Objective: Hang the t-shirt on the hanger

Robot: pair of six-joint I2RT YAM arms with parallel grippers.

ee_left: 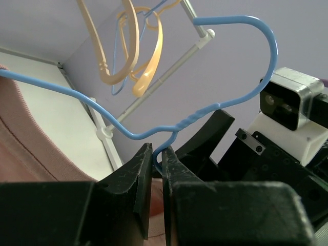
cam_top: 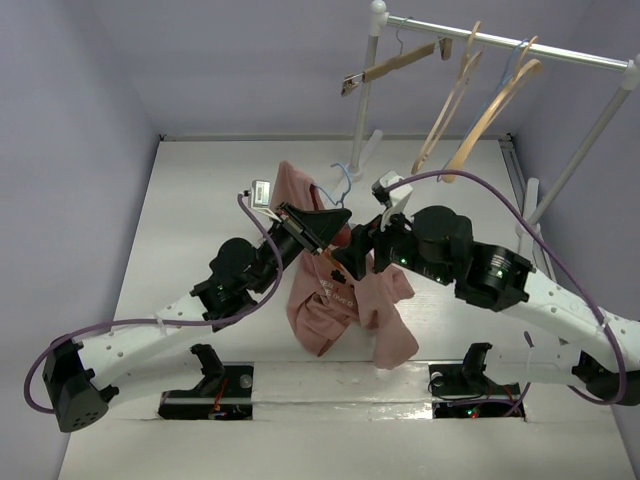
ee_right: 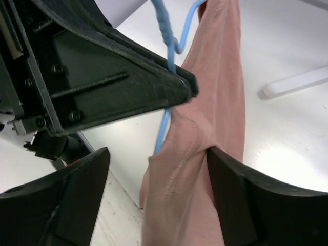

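Note:
In the left wrist view my left gripper is shut on the blue wire hanger (ee_left: 148,134) just below its twisted neck, the hook curving up to the right. The pink t-shirt (cam_top: 325,300) hangs below the grippers in the top view, with one side over the hanger's left arm. My right gripper is part open and close to the left one; shirt cloth (ee_right: 177,184) lies between its blurred fingers, with a gap showing at their sides. The hanger's other arm runs down behind that cloth, its end hidden.
A white rack (cam_top: 560,52) stands at the back right. From it hang wooden hangers (cam_top: 490,118) and a clip hanger (cam_top: 398,62). The white table (cam_top: 210,200) is clear at the left. Both arms stand very near each other.

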